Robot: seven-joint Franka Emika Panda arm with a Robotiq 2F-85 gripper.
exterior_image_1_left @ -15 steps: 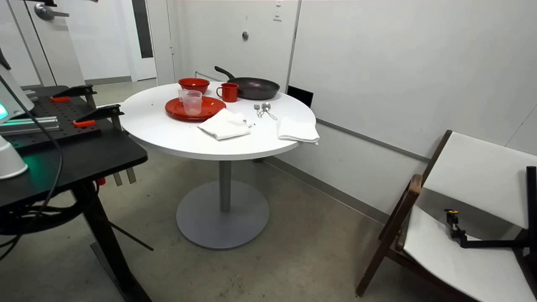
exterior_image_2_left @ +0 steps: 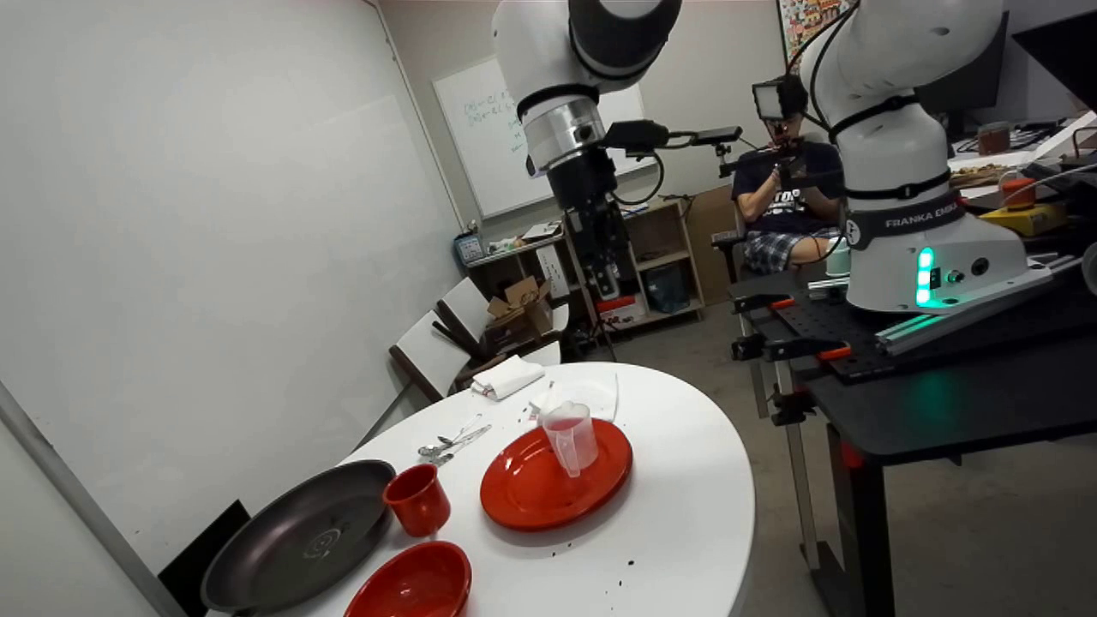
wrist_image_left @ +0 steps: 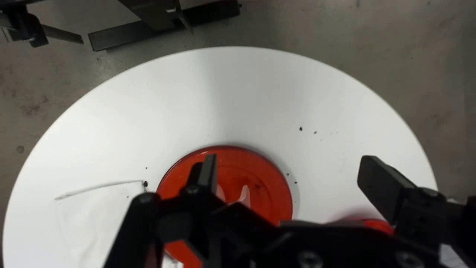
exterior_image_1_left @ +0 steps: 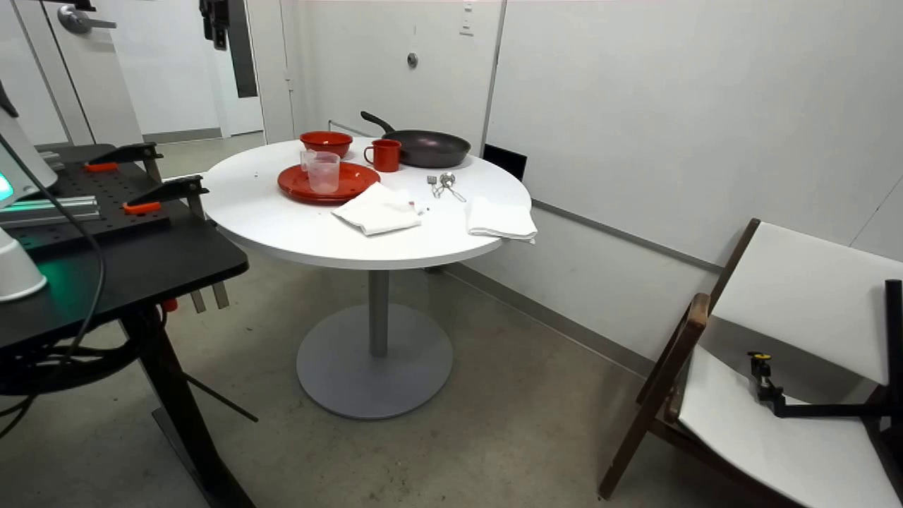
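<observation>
Above the round white table (exterior_image_1_left: 262,224) my gripper (exterior_image_2_left: 607,283) hangs in the air, clear of everything on it. Its two black fingers stand wide apart in the wrist view, with nothing held; the gripper is open. A clear plastic measuring cup (exterior_image_2_left: 572,437) stands on the red plate (exterior_image_2_left: 524,494). To the plate's side are a red mug (exterior_image_2_left: 418,500) and a red bowl (exterior_image_2_left: 416,586). A dark frying pan (exterior_image_1_left: 433,149) lies behind the mug. Black gripper parts hide most of the cup in the wrist view.
White cloths (exterior_image_1_left: 378,209) lie on the table, with metal utensils (exterior_image_1_left: 446,185) between them and the pan. A black bench (exterior_image_2_left: 926,411) carries the arm's base. Dark specks dot the bare tabletop beside the plate. A person sits behind.
A dark part of the arm's end has come down into the top left of exterior view 1. The things on the table have not moved.
</observation>
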